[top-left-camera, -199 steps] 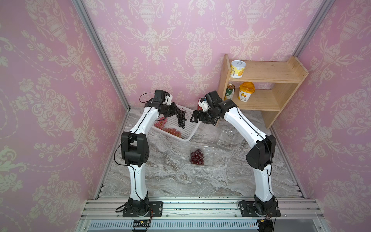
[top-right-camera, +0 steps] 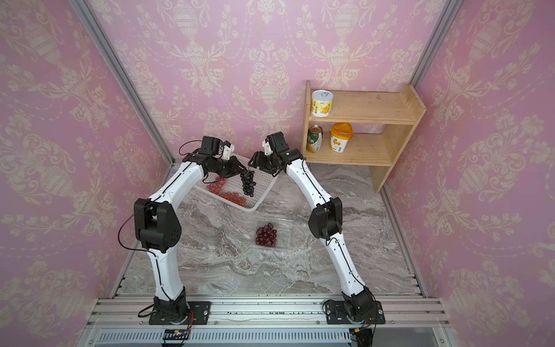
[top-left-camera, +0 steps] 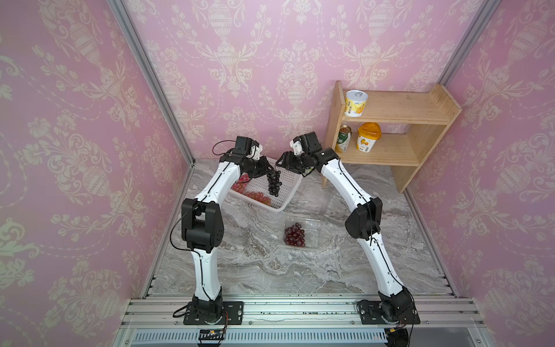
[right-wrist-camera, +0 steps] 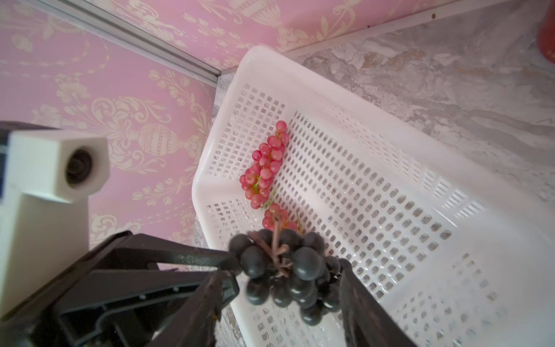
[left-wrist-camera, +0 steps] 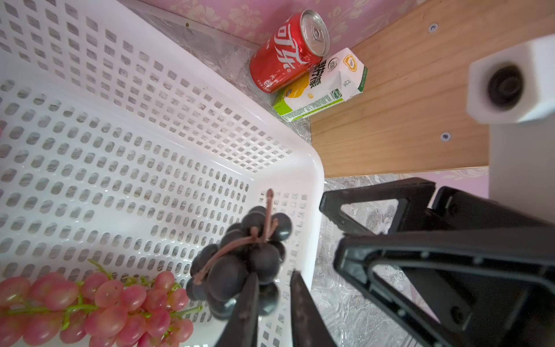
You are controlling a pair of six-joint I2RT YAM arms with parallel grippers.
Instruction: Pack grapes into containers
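A bunch of black grapes [top-left-camera: 274,182] hangs upright inside the white basket [top-left-camera: 286,193], just below and between my left gripper [top-left-camera: 267,167] and my right gripper [top-left-camera: 284,163]; whether either pinches its stem is unclear, as the fingertips are blurred in both wrist views. Pink grapes [left-wrist-camera: 109,306] lie along the basket's left and front. A clear container [top-left-camera: 312,237] in front of the basket holds dark red grapes [top-left-camera: 294,234]. Another clear container [top-left-camera: 338,208] stands to its upper right.
A wooden shelf [top-left-camera: 416,159] with cans and a yellow-lidded tub [top-left-camera: 367,138] stands back right. A red can [left-wrist-camera: 277,57] and drink carton [left-wrist-camera: 318,86] lie between basket and shelf. The marble table's front is clear.
My right gripper has moved back and left toward the black grapes. My left gripper has shifted slightly right, and the black bunch has moved slightly right with it.
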